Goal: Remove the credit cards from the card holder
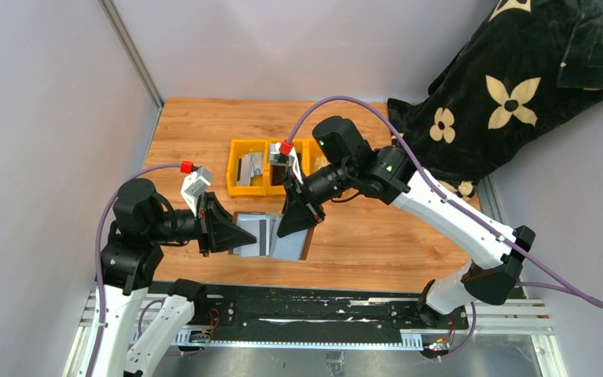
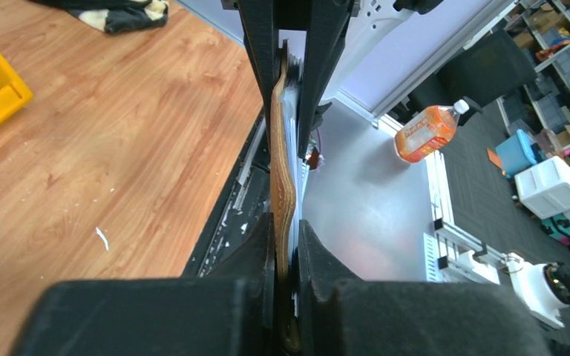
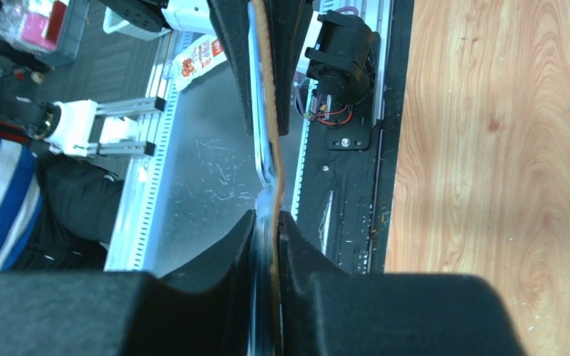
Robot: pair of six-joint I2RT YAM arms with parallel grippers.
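The open card holder [image 1: 305, 251], a tan-edged folder with pale inner sleeves and cards, is held upright between both grippers above the wooden table. My left gripper is shut on one end of it; the cards [image 1: 255, 236] show beside that gripper in the top view. My right gripper is at the other end, its fingers either side of the holder; whether they grip it firmly is unclear. In the right wrist view the holder's tan edge [image 3: 270, 89] and bluish sleeves run up toward the left gripper.
A yellow divided bin [image 1: 247, 188] with cards and small items stands behind the grippers. A dark patterned cloth [image 1: 502, 118] fills the back right. Bare table [image 1: 392, 243] lies to the right and left of the bin.
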